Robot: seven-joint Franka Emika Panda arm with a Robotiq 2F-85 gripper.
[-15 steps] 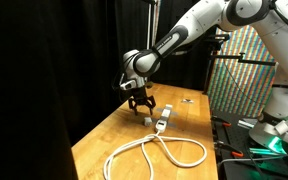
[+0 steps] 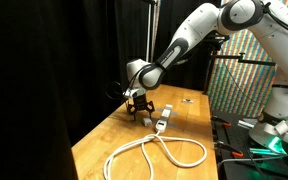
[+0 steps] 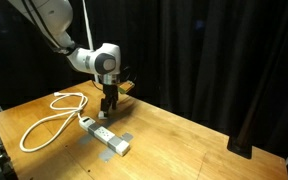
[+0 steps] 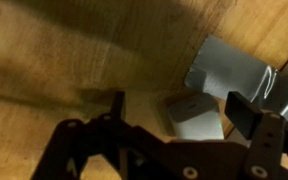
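A small pale block [image 4: 197, 122] rests on the wooden table, between the fingers in the wrist view and closer to the right one. My gripper is open and holds nothing. In exterior view 1 the gripper [image 2: 141, 105] points down, just above the tabletop, with the block [image 2: 147, 121] close by its fingertips. From the other side, the block [image 3: 102, 114] shows under the gripper [image 3: 109, 103]. Whether a finger touches it, I cannot tell.
A white power strip [image 3: 104, 135] lies near the block, its white cord [image 2: 134, 147] looping over the table. A flat grey patch [image 4: 229, 72] is beside the block. The table's right half [image 3: 204, 150] in exterior view 2 is mostly clear.
The gripper has come down a little closer to the table. The block, power strip and cord look unmoved.
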